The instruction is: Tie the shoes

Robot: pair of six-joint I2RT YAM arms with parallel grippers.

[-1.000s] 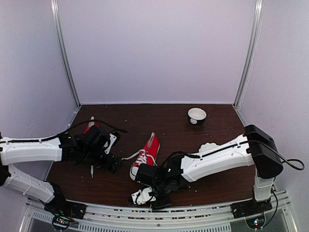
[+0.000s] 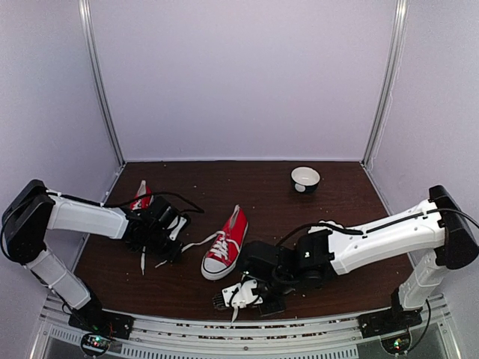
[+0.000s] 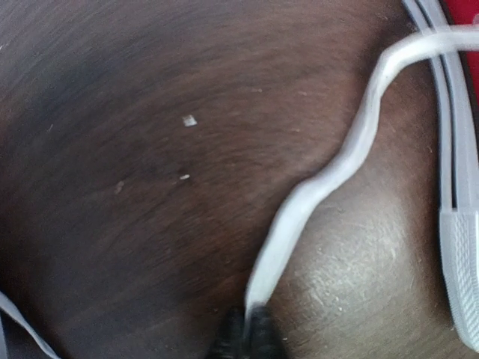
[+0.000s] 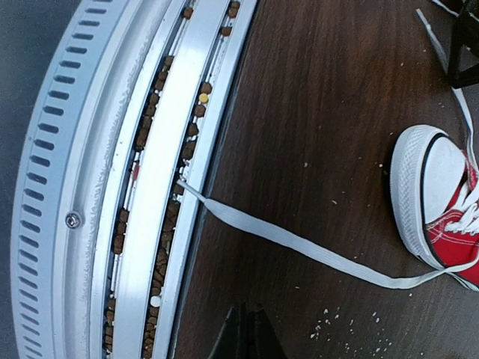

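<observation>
The red shoe (image 2: 224, 250) with white laces stands mid-table. Its left lace (image 3: 307, 196) stretches to my left gripper, whose fingers are closed together around it. A loose end of that lace shows past the gripper in the top view. The right lace (image 4: 299, 247) lies loose across the wood, its tip over the metal rail at the table's front edge. My right gripper is shut with nothing between its fingers, and this lace runs outside them, apart. The second red shoe (image 2: 141, 196) is partly covered by my left arm.
A small dark bowl (image 2: 304, 179), white inside, sits at the back right. The metal rail (image 4: 161, 149) along the front edge has slots holding brown bits. Bare wood lies behind the red shoe and at the table's right.
My left gripper moved right and lower. The fingers of my right gripper closed near the front rail and missed the right lace. My right gripper drew back.
</observation>
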